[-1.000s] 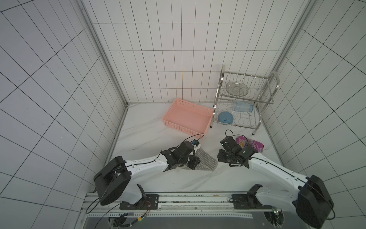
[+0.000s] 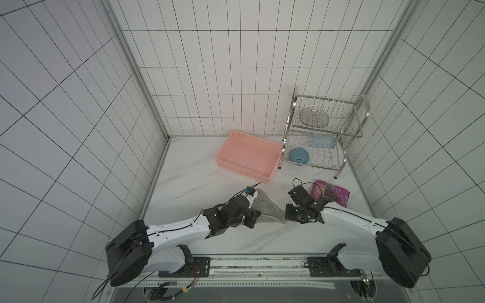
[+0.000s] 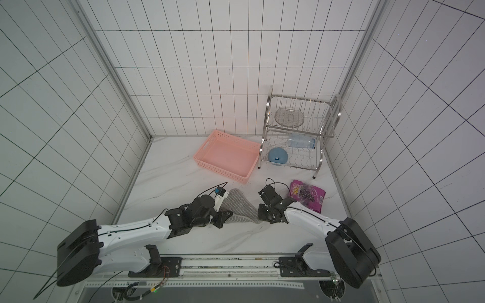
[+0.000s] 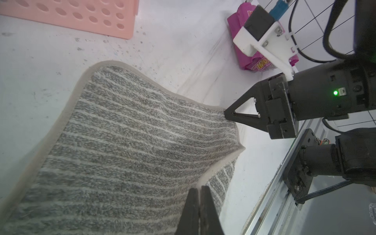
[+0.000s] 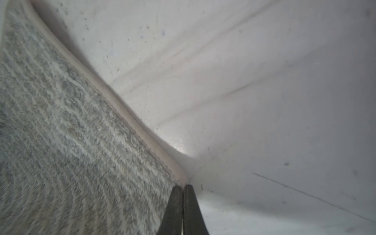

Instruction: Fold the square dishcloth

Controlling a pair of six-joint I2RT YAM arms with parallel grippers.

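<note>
The grey striped dishcloth (image 4: 129,145) lies on the white counter, its near right part lifted or turned over along a pale hem. My left gripper is shut over the cloth; whether fabric is between its fingertips is hard to tell, and in the top views it sits at the cloth's left part. My right gripper is shut at the cloth's hemmed edge on the right, where the fabric reaches right up to its fingertips.
A pink basket (image 2: 248,154) stands behind the cloth. A steel dish rack (image 2: 313,166) with dishes is at back right. A purple package (image 3: 313,197) lies behind the right arm. The counter's left part is clear.
My left arm has drawn back toward the lower left. My right gripper has moved down onto the cloth's right end.
</note>
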